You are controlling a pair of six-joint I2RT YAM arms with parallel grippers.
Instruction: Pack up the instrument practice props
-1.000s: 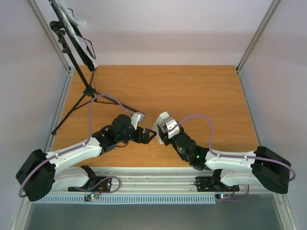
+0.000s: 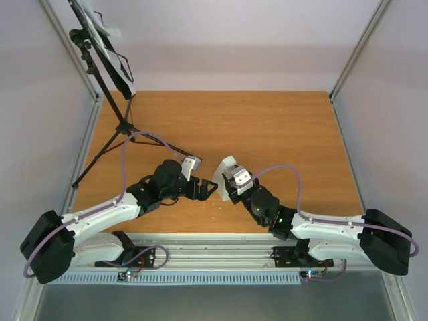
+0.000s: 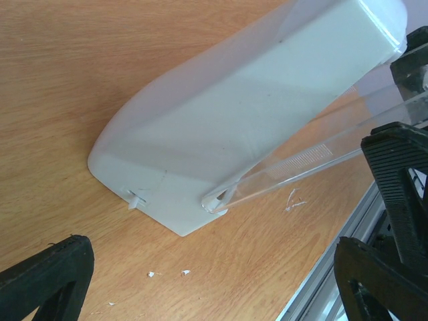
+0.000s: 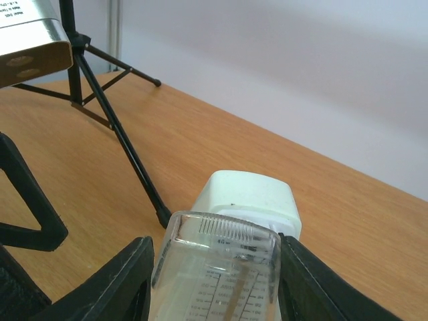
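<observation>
A white metronome with a broad base stands on the wooden table, slanting across the left wrist view. My right gripper is shut on its clear cover, through which scale markings show. In the left wrist view the cover's lower end meets the metronome near its base, while its upper part stands away from the body at an angle. Beside the metronome, my left gripper is open, its fingers apart with bare table between them.
A black folding music stand rises at the back left; one of its legs reaches close to the metronome. The back and right of the table are otherwise clear.
My right gripper and forearm have shifted slightly to the right and toward the front edge. The left arm and the metronome look almost unmoved.
</observation>
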